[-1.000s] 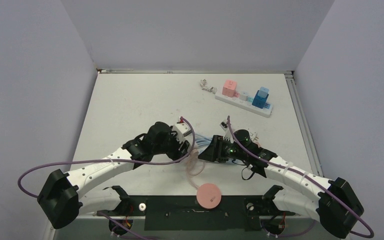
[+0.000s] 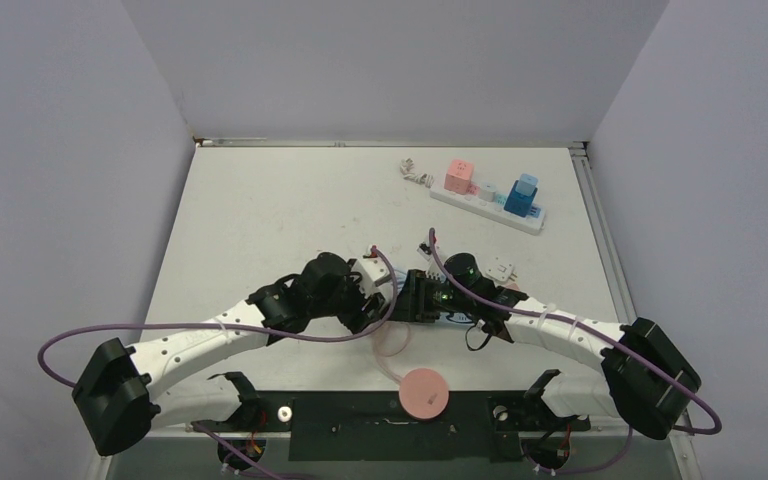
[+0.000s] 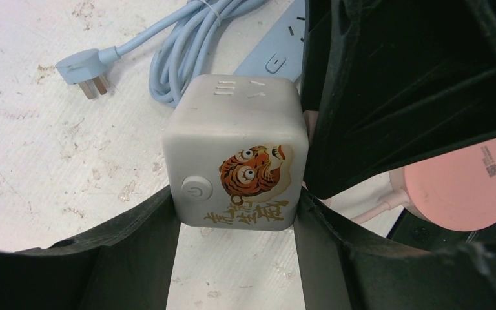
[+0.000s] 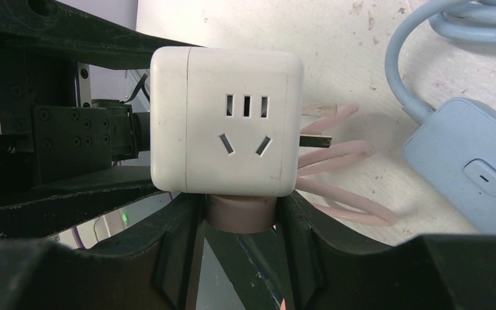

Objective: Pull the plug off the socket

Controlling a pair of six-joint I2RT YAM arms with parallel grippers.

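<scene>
A white cube socket (image 3: 236, 161) with a tiger picture and a round button is between the fingers of my left gripper, which is shut on it. In the right wrist view, slots show on one face of the socket (image 4: 242, 123), and a metal prong (image 4: 315, 141) juts from its side. Just below it, my right gripper is shut on a pink plug (image 4: 242, 213), whose top lies against the socket or is hidden by it. No gap shows between plug and socket there. From above, both grippers meet near the table's middle.
Pink cord (image 4: 339, 158) runs close by, leading to a pink disc (image 2: 423, 393) at the front edge. A blue power strip (image 4: 471, 161) and coiled blue cord (image 3: 184, 58) lie beneath. A white strip (image 2: 485, 207) holding cubes sits back right; the table's back left is clear.
My right arm has moved left, closing in on the left gripper. The left arm has shifted slightly right and toward the front. The pink disc has moved slightly.
</scene>
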